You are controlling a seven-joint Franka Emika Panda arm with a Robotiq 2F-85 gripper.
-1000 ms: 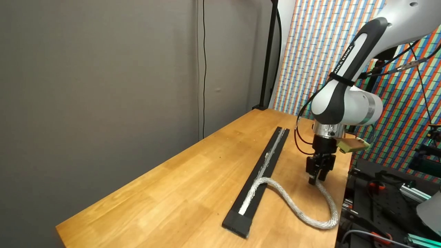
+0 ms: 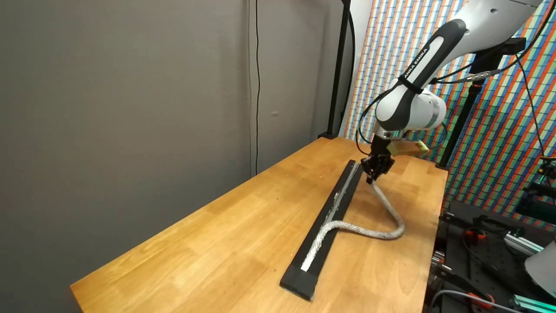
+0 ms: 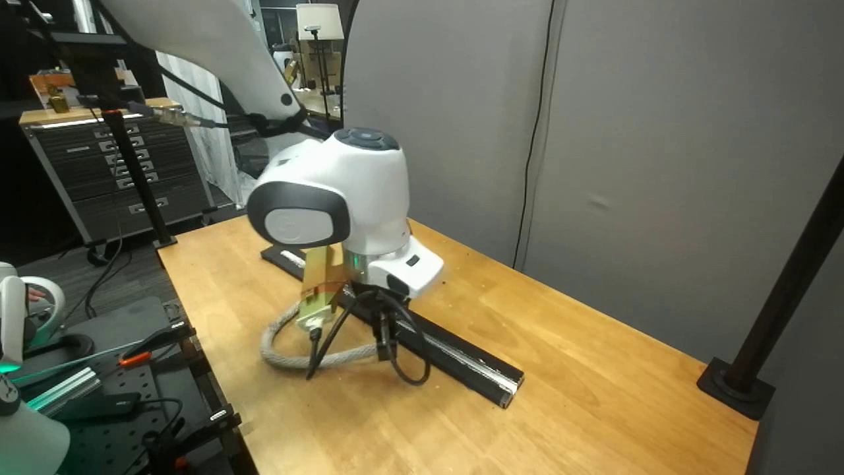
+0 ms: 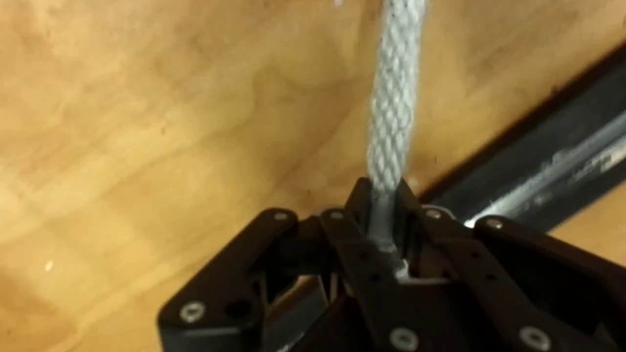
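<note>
A grey-white braided rope runs from the near end of a black grooved channel out to the right in a bend. Its near stretch lies along the channel's groove; the rest curves over the bare table and up to my gripper. In the wrist view, the gripper is shut on the rope, which passes between the two dark fingertips. The channel shows beside them at the right, its groove empty there. In exterior view 2 the arm hides part of the channel and the fingertips.
The wooden table is clear to the left of the channel. A black post stands at the table's edge. Cables loop down from the wrist close to the table.
My gripper has carried the held rope end away from the table's right edge, over beside the far part of the channel. The rope's loop has shifted with it; the channel has stayed put.
</note>
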